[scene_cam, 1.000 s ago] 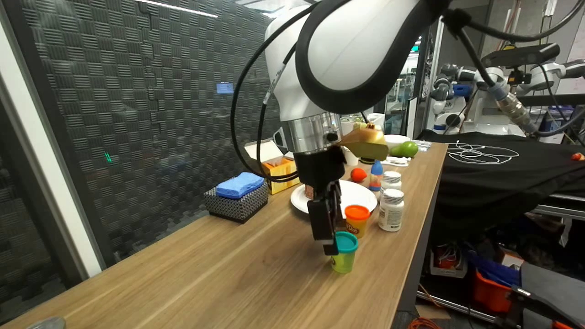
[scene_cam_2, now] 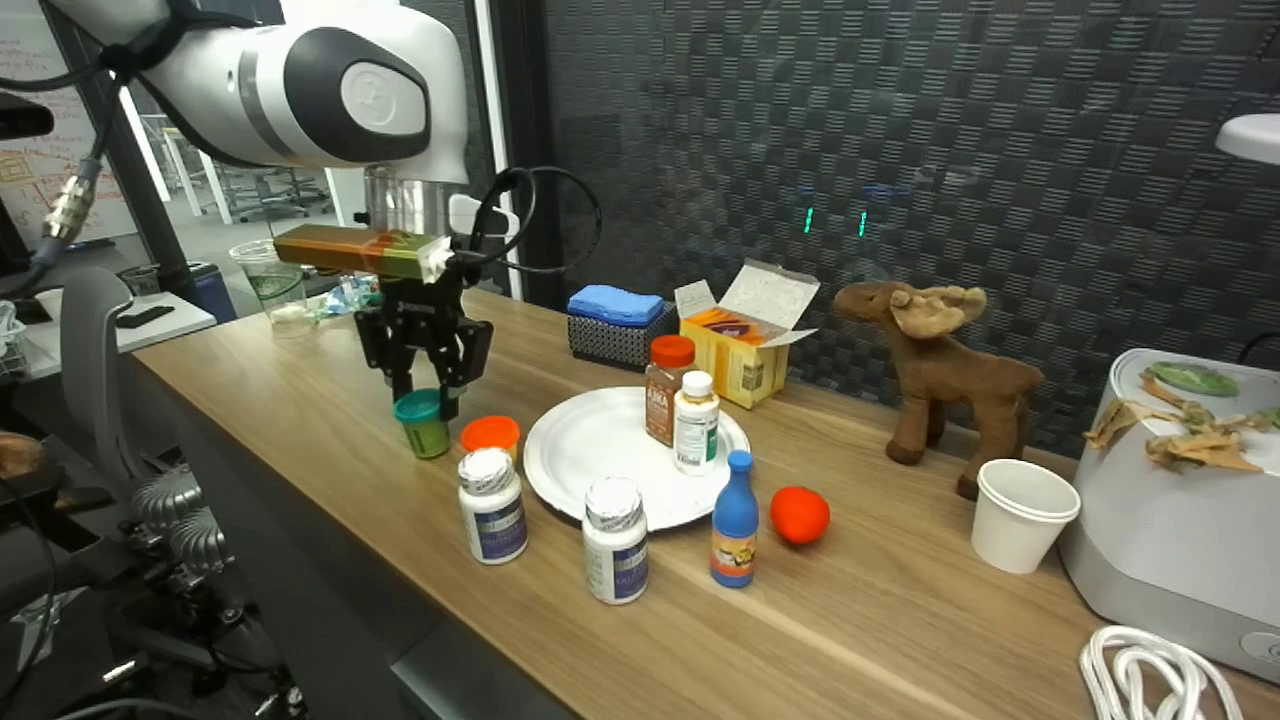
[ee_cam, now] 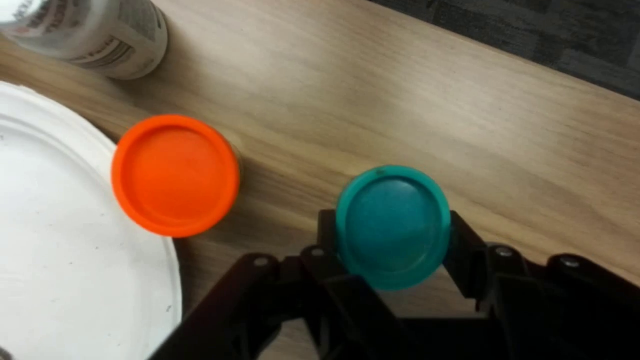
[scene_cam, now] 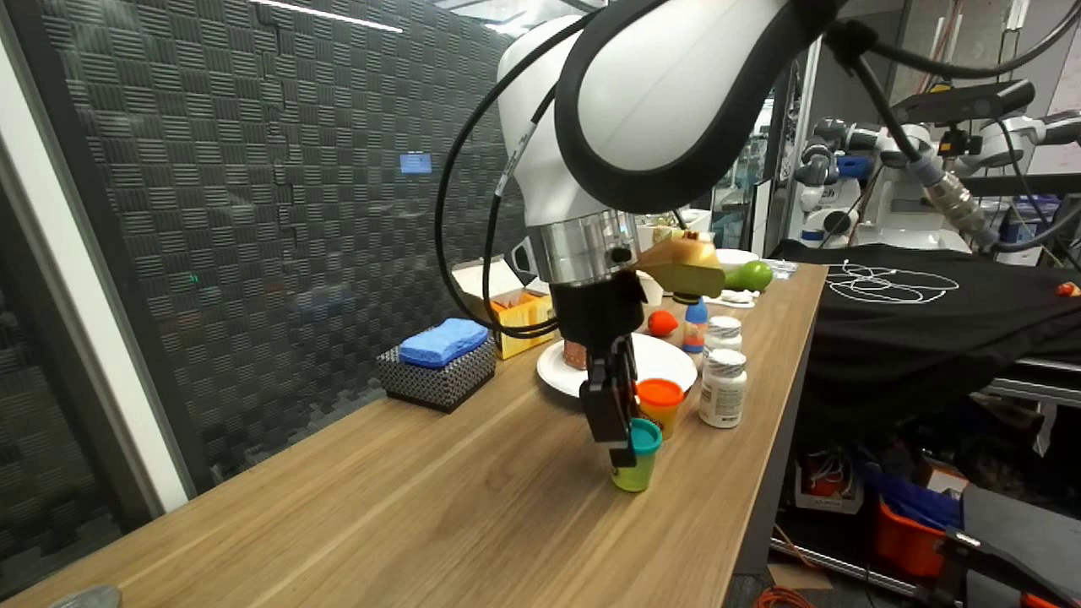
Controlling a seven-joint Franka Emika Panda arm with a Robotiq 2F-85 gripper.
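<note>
A small tub with a teal lid (ee_cam: 393, 228) and green body (scene_cam: 632, 475) is upright, held between the fingers of my gripper. From above, one black finger touches each side of the lid. Whether the tub's base rests on the table or hangs just over it, I cannot tell. Beside it stands a similar tub with an orange lid (ee_cam: 175, 175), apart from my fingers and close to the rim of a white plate (ee_cam: 54, 270). In exterior view 2 the gripper (scene_cam_2: 427, 394) points down at the teal-lidded tub.
Two white bottles (scene_cam_2: 492, 506) (scene_cam_2: 615, 540) stand along the front of the plate, which carries two more bottles. A blue bottle (scene_cam_2: 734, 522) and a red ball (scene_cam_2: 799, 515) lie beyond. The table's front edge is near; bare wood (scene_cam: 405, 507) spreads on the other side.
My gripper has shifted slightly and closed on the teal-lidded tub. The tub sits a little higher in exterior view 1, nearer the orange-lidded one, which has not moved.
</note>
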